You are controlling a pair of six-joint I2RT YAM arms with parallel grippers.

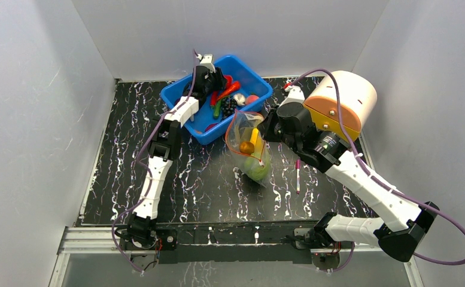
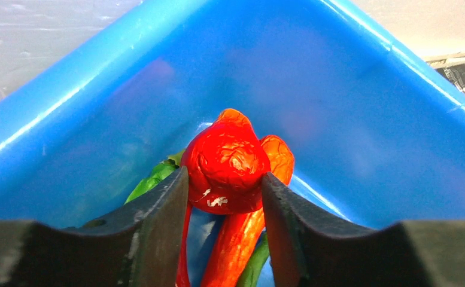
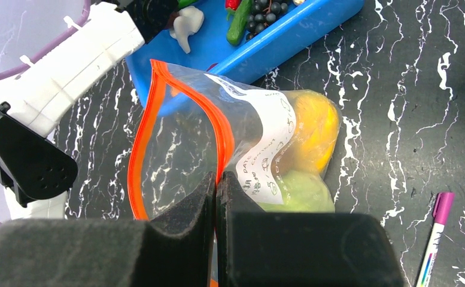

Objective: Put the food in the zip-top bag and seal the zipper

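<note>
My left gripper is down inside the blue bin (image 1: 252, 78), its fingertips on either side of a red pepper (image 2: 227, 161) lying over long red and green peppers (image 2: 236, 251); whether it grips firmly is unclear. The clear zip top bag (image 1: 248, 167) with orange zipper edge stands open before the bin, holding yellow, orange and green food (image 3: 310, 131). My right gripper is shut at the bag's orange rim.
Black grapes (image 1: 229, 106), garlic and a peach sit in the bin. A tan and yellow box (image 1: 340, 101) stands at back right, a marker (image 1: 298, 176) lies right of the bag. The left and front table are clear.
</note>
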